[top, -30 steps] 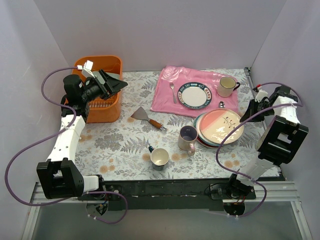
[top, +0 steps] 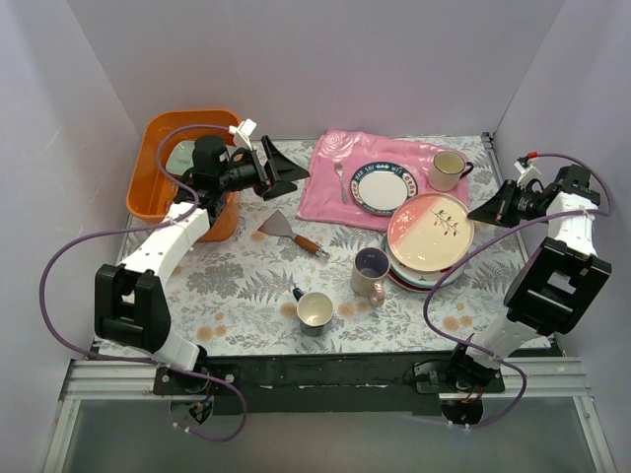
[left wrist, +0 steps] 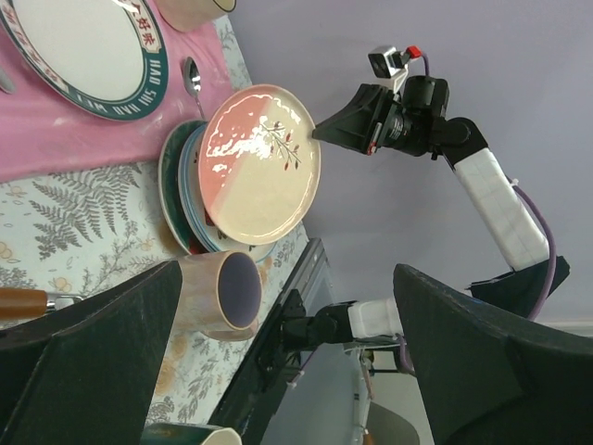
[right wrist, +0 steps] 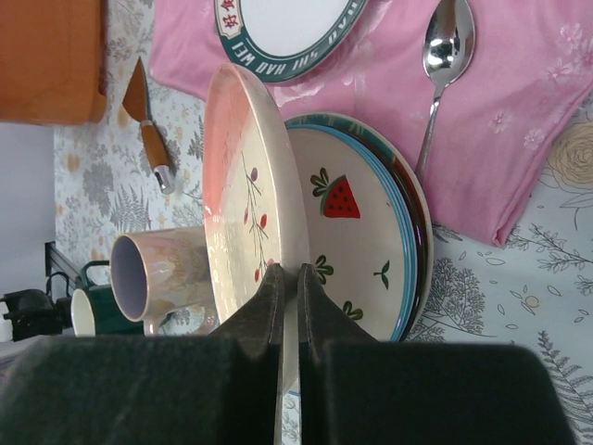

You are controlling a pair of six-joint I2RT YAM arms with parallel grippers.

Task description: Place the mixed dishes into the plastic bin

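My right gripper (top: 478, 214) is shut on the rim of a pink and cream plate (top: 429, 232), lifted and tilted over a stack of plates (right wrist: 357, 241) on the right of the table. My left gripper (top: 277, 176) stands open above the table, right of the orange bin (top: 156, 133), with nothing between its fingers. A green-rimmed plate (top: 385, 187) and a fork lie on the pink cloth (top: 320, 202); a spoon (right wrist: 443, 56) lies beside the stack. A cream mug (top: 444, 172), a grey-pink mug (top: 370, 271) and a green cup (top: 315, 311) stand around.
A spatula (top: 306, 241) with a wooden handle lies in the middle of the table. A pale dish (top: 180, 158) is in the bin. The table's front left is clear. Grey walls bound the sides and back.
My left arm has swung right from over the bin to above the table. My right gripper has moved slightly up and to the left with the plate, tilting it off the stack.
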